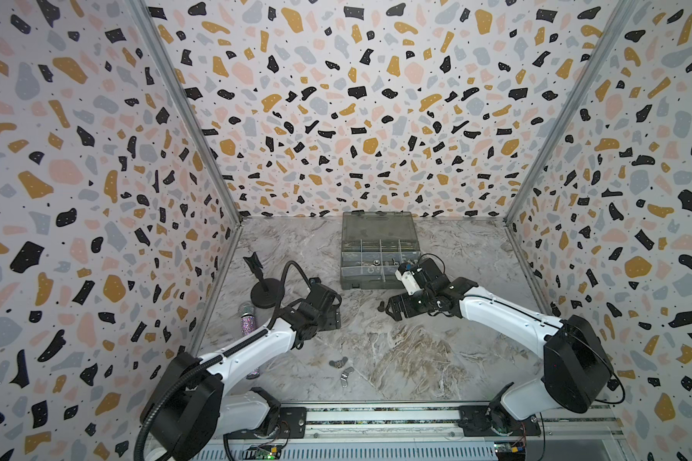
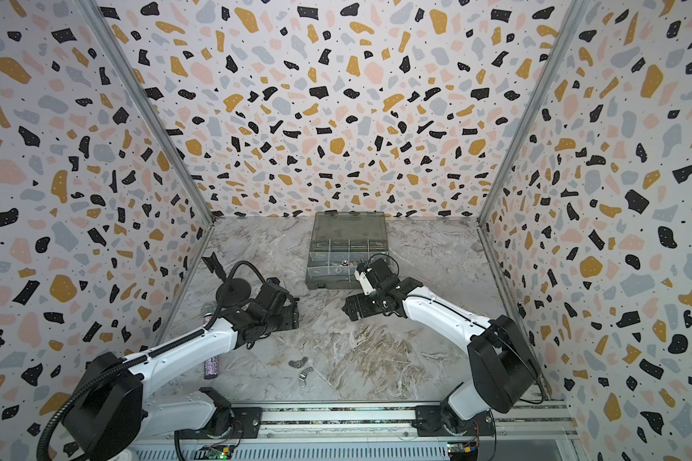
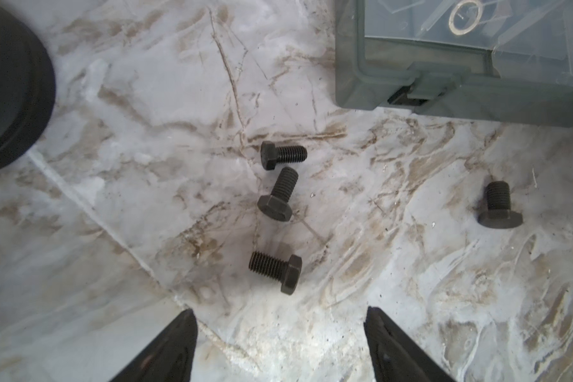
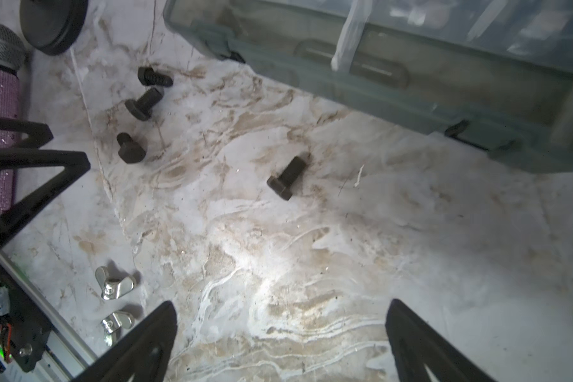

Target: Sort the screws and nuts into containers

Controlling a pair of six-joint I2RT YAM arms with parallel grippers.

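Three dark hex bolts lie loosely grouped on the marble table in the left wrist view: an upper bolt (image 3: 283, 154), a middle bolt (image 3: 279, 195) and a lower bolt (image 3: 277, 270). A fourth, lone bolt (image 4: 287, 177) lies nearer the compartment box in the right wrist view. Two silver wing nuts, one (image 4: 115, 284) above the other (image 4: 116, 322), rest toward the table's front. The open-lidded compartment box (image 1: 353, 282) stands at the back. My left gripper hangs over the table below the bolt group, open and empty. Open as well, my right gripper is empty, on the near side of the lone bolt.
A round black stand base (image 1: 267, 292) and a glittery pink microphone (image 1: 247, 322) occupy the left side. Several small pieces, among them a washer (image 3: 465, 16), lie in the box. The table's right half beyond the right arm is bare.
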